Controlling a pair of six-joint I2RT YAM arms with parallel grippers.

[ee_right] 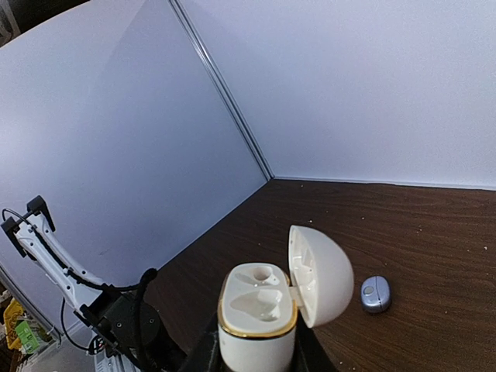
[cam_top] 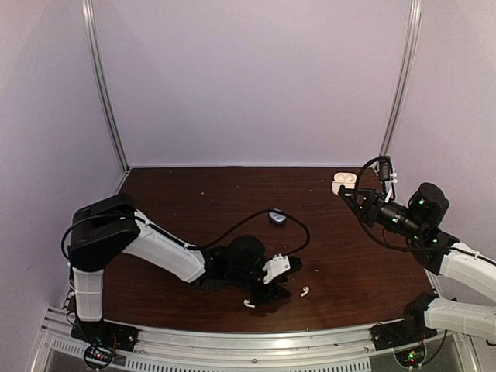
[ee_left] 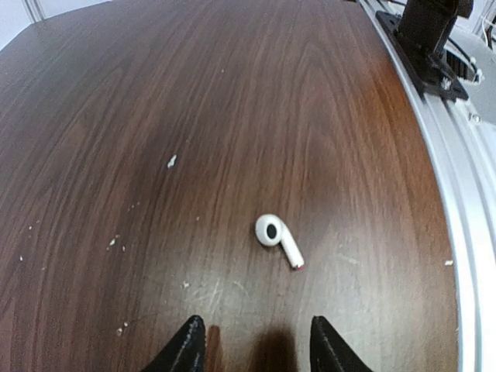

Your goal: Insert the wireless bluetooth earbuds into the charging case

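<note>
My left gripper hangs low over the table at the front middle, its fingers apart with nothing seen between them. One white earbud point(cam_top: 304, 291) lies just right of it in the top view; in the left wrist view an earbud point(ee_left: 270, 231) lies beyond the fingertips. Another earbud point(cam_top: 249, 303) lies at its left in the top view. The white charging case point(ee_right: 256, 325) is held upright and raised by my right gripper point(cam_top: 345, 190), shut on it, lid open, with empty-looking slots facing up.
A small grey-blue oval object point(ee_right: 375, 294) lies on the middle of the table point(cam_top: 178, 201). Metal rails point(ee_left: 457, 232) run along the front edge. The back left of the table is clear.
</note>
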